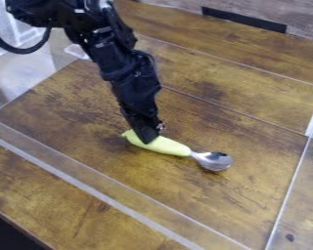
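Note:
A spoon with a thick pale yellow-green handle (168, 145) and a silver bowl (214, 161) lies on the wooden tabletop, angled from centre toward the right. The black gripper (146, 131) is lowered over the upper left part of the handle, its tip touching or very close to it. The view does not show clearly how the fingers stand or whether any of the handle is between them.
Clear plastic edging runs along the left and front (94, 192) and up the right side. A dark slot (243, 20) is at the back. The wood around the spoon is clear.

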